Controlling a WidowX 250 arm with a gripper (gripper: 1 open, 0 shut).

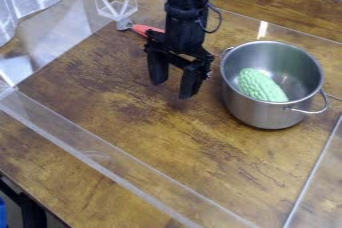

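My black gripper (pixel 178 72) hangs from the top centre of the view, low over the wooden table, left of the steel pot. Its two finger parts are spread apart with nothing visible between them. The steel pot (pixel 271 114) stands at the right and holds a pale green textured object (pixel 259 85). A red item (pixel 144 30) lies at the back left, partly hidden behind the arm.
The wooden table (pixel 147 162) is otherwise bare in the front and at the left. Clear plastic edges run along its left and right sides. A small grey metal piece lies by the red item at the back left.
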